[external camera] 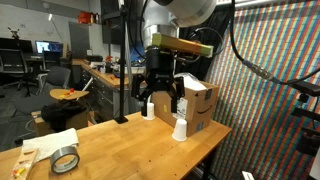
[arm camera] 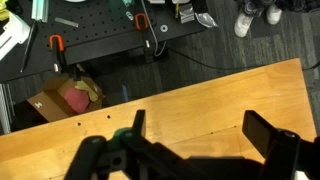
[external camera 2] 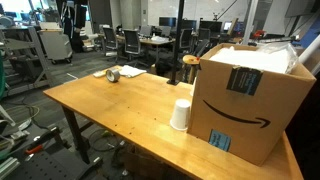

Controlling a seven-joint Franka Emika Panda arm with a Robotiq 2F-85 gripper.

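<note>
My gripper (external camera: 161, 101) hangs high over the wooden table (external camera: 118, 150) in exterior view 1. Its two dark fingers stand wide apart; in the wrist view the gripper is open, with only bare tabletop between the fingers. A white cup (external camera: 180, 130) is on the table beside the cardboard box (external camera: 202, 108). Another white object, cup-like (external camera: 149, 108), shows behind the gripper. In exterior view 2, a white cup (external camera 2: 180, 115) stands upside down left of the box (external camera 2: 240, 112). A roll of tape (external camera: 65, 159) lies near the table's near left.
White paper (external camera: 57, 141) lies behind the tape roll. The table's middle is clear in exterior view 2. Beyond the table edge, the wrist view shows dark floor, a small open box (arm camera: 72, 97) and a cluttered dark surface (arm camera: 110, 32).
</note>
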